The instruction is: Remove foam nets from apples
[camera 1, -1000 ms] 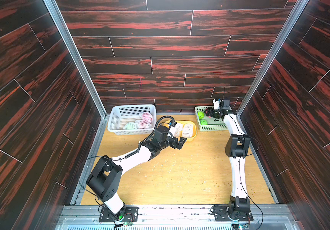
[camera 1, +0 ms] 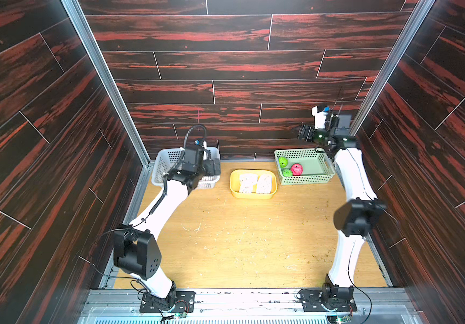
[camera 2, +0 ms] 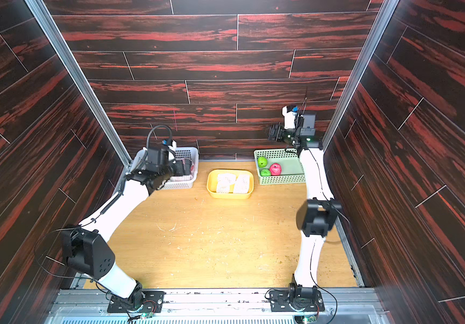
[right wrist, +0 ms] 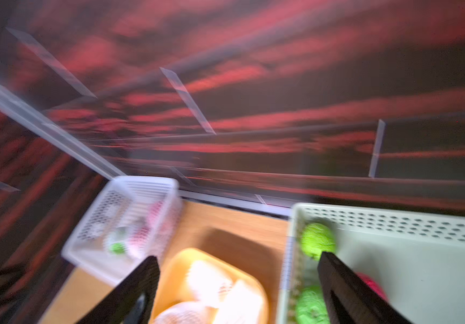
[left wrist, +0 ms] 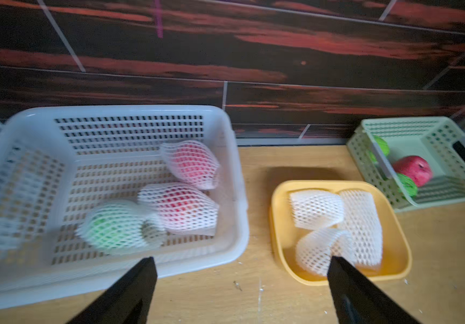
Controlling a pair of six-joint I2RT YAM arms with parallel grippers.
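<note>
In the left wrist view the white basket (left wrist: 65,216) holds a green netted apple (left wrist: 108,229) and two red netted apples (left wrist: 178,208). The yellow tray (left wrist: 283,237) holds several loose foam nets (left wrist: 364,226). The green basket (left wrist: 453,183) holds two green apples and a red apple (left wrist: 410,167), all bare. My left gripper stands open above the front of the white basket, empty. My right gripper is raised above the green basket, fingers apart with nothing seen between them; its view is blurred.
The wooden table (camera 1: 243,237) is clear in front of the containers, with small scraps. Dark walls enclose the back and sides.
My left gripper has moved left from over the yellow tray to the white basket. My right gripper has risen out of the green basket.
</note>
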